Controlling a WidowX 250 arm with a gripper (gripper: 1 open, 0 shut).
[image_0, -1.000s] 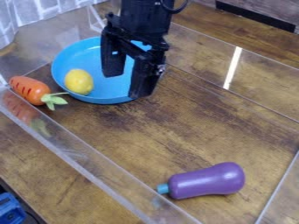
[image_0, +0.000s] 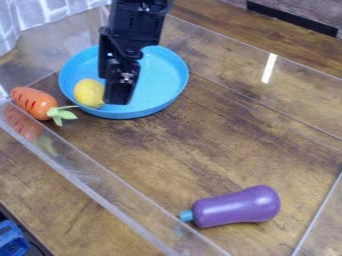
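Observation:
A blue bowl (image_0: 158, 88) sits at the upper left of the table with a yellow object (image_0: 90, 93), like a lemon, inside at its left. The black gripper (image_0: 115, 92) hangs over the bowl just right of the yellow object, open, with no object visible between its fingers. An orange toy carrot (image_0: 38, 102) lies left of the bowl, and a purple toy eggplant (image_0: 234, 207) lies at the lower right.
Clear plastic walls border the wooden table (image_0: 187, 150) along the left and right. The middle and upper right of the table are bare.
The gripper has moved left over the bowl, closer to the yellow object. The carrot, eggplant and bowl look unmoved.

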